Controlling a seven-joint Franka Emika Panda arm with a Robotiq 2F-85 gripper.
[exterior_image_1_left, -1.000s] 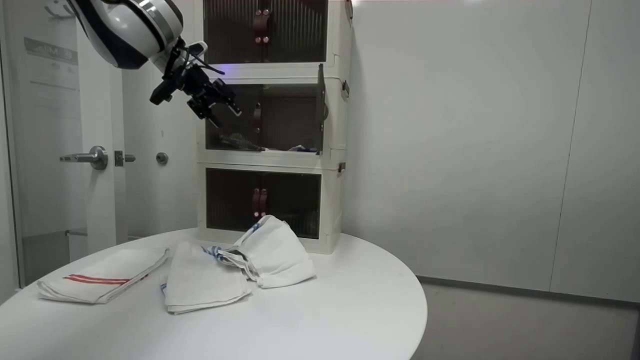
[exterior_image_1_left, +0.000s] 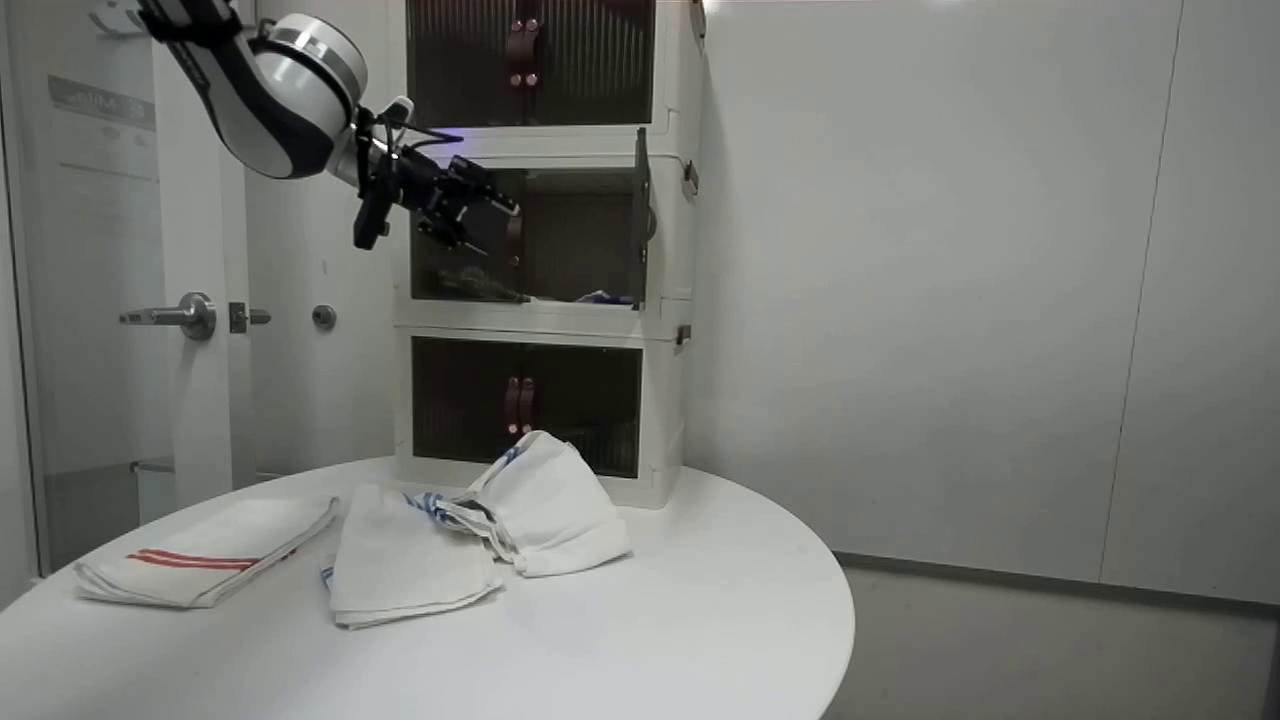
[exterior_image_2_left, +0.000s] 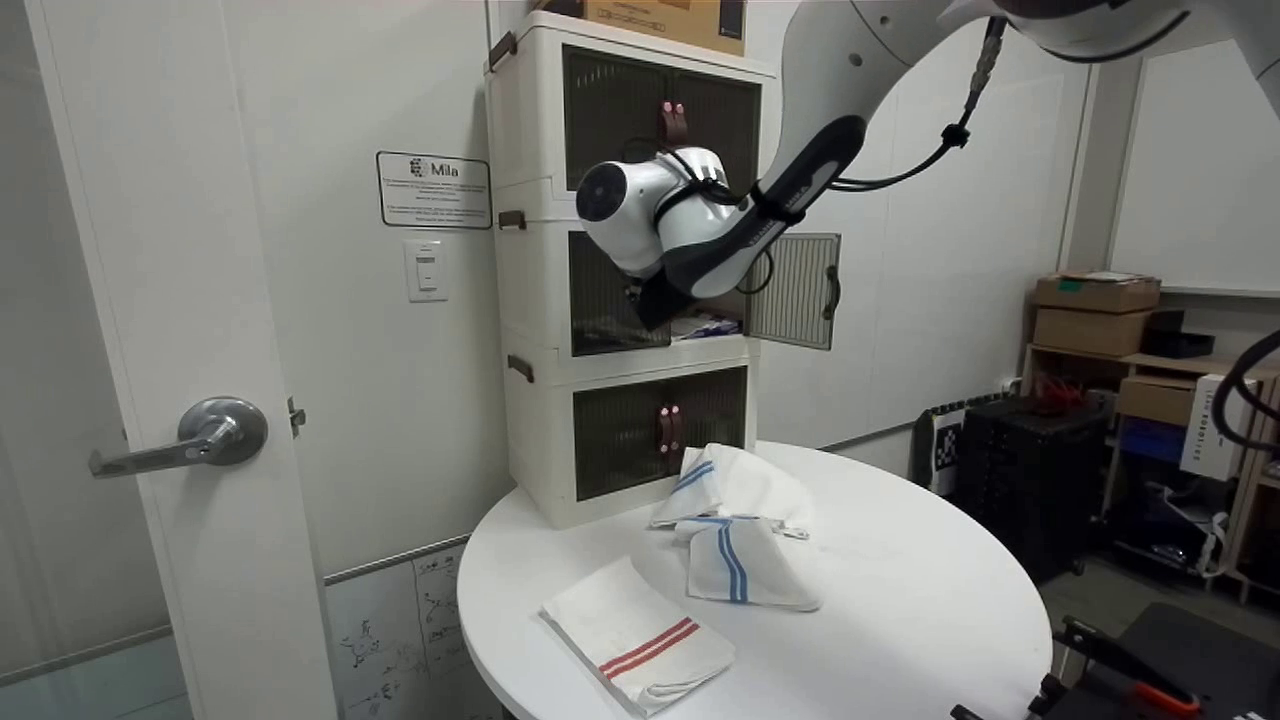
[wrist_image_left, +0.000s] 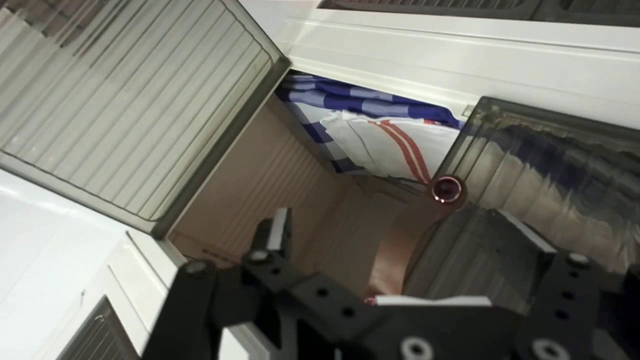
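My gripper is open and empty, its fingers spread wide in front of the cabinet's middle compartment. In exterior view 1 the gripper (exterior_image_1_left: 498, 228) hangs high above the table, before the left door of that compartment. The right door (exterior_image_2_left: 794, 288) stands swung out; the left door (wrist_image_left: 540, 192), with its brown leather handle (wrist_image_left: 396, 252), looks shut. Inside the compartment lie a blue-checked cloth (wrist_image_left: 366, 102) and a white cloth with red stripes (wrist_image_left: 384, 144), partly hidden behind the left door. The arm covers the gripper's fingers in exterior view 2.
On the round white table (exterior_image_1_left: 720, 612) lie a red-striped towel (exterior_image_1_left: 204, 552), a folded white towel (exterior_image_1_left: 408, 558) and a crumpled blue-striped towel (exterior_image_1_left: 558, 510). The table's right side is bare. Upper and lower cabinet doors are shut.
The gripper has moved right in exterior view 1, tilting to a flatter angle toward the middle compartment. The towels and cabinet doors look the same.
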